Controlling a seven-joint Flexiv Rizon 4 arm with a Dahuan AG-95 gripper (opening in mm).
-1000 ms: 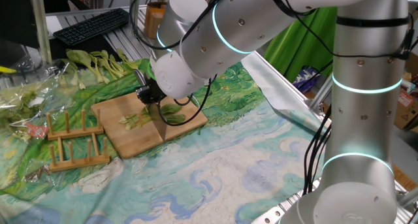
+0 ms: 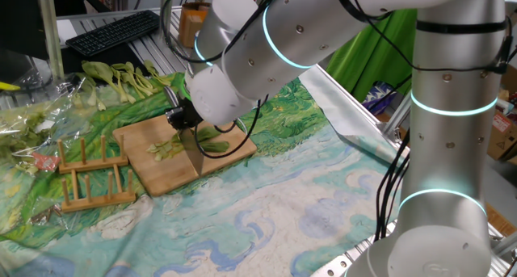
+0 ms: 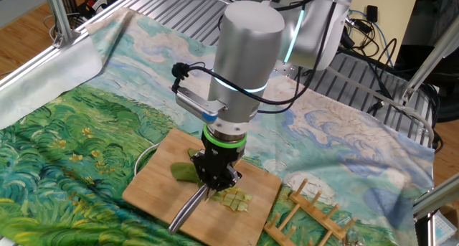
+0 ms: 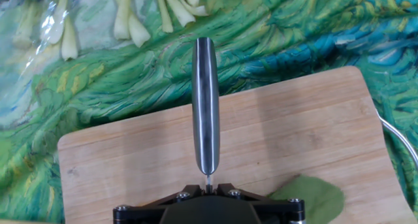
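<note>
A knife with a steel handle (image 4: pixel 206 106) is clamped in my gripper, the handle sticking out past the fingers. In exterior view 2 the gripper (image 3: pixel 209 191) sits low over the wooden cutting board (image 3: pixel 154 185), with the knife handle (image 3: pixel 188 210) slanting toward the board's near edge. Exterior view 1 shows the knife blade (image 2: pixel 195 159) standing edge-down among the greens, its contact with the board unclear. Cut pale-green pieces (image 3: pixel 235 199) lie to one side of the gripper, and a leafy part (image 3: pixel 185 172) to the other. The wrist view shows the knife handle over the board and a green leaf (image 4: pixel 312 199) at the lower right.
A wooden peg rack (image 2: pixel 97 184) stands beside the board. Leafy stalks (image 2: pixel 121 81) lie behind it, and clear plastic wrap with greens (image 2: pixel 28 132) is at the left. The painted cloth (image 2: pixel 266 204) in front is clear. A keyboard (image 2: pixel 113 33) sits farther back.
The gripper and knife have shifted only slightly over the board. Board, rack and loose stalks look unmoved.
</note>
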